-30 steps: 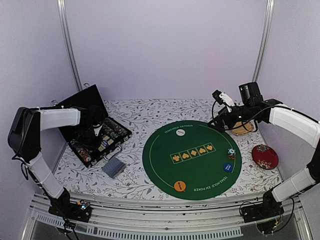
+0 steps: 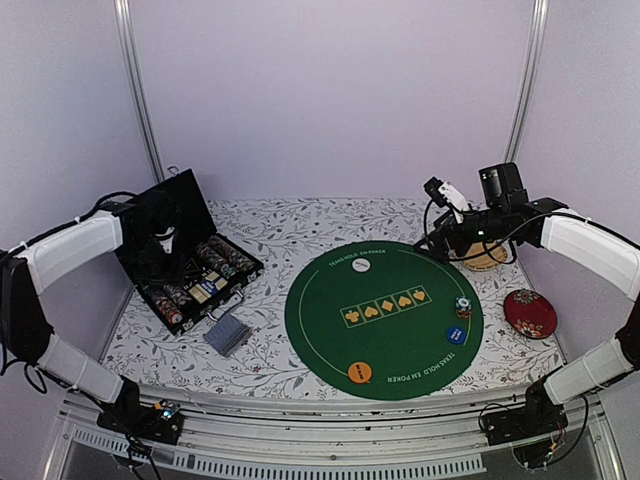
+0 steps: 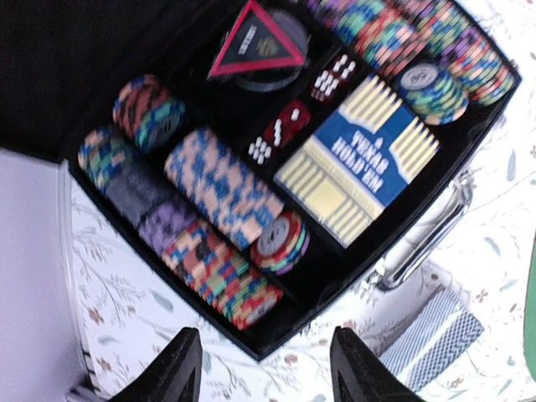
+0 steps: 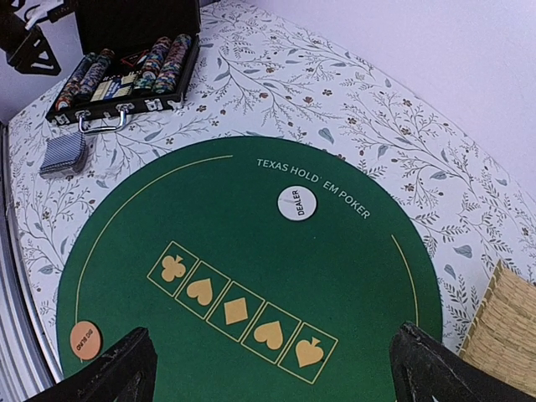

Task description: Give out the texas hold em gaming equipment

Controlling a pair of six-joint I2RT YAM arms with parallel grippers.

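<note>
An open black chip case (image 2: 239,254) at the left holds rows of chips (image 3: 223,187), a Texas Hold'em card box (image 3: 357,161), dice and a triangular button (image 3: 257,45). My left gripper is above the case, fingers apart, nothing visible between them. My right gripper hangs over the back right of the green mat (image 2: 385,280), open and empty. On the mat lie the white dealer button (image 4: 297,203), an orange button (image 2: 359,371), a blue button (image 2: 456,335) and a chip stack (image 2: 463,307).
A grey block (image 2: 227,334) lies before the case. A wicker item (image 4: 500,318) is at the back right and a red round item (image 2: 530,313) at the right edge. The back middle of the table is clear.
My left arm has moved left and up, away from its lower position in the case. The right arm and the things on the table look unchanged.
</note>
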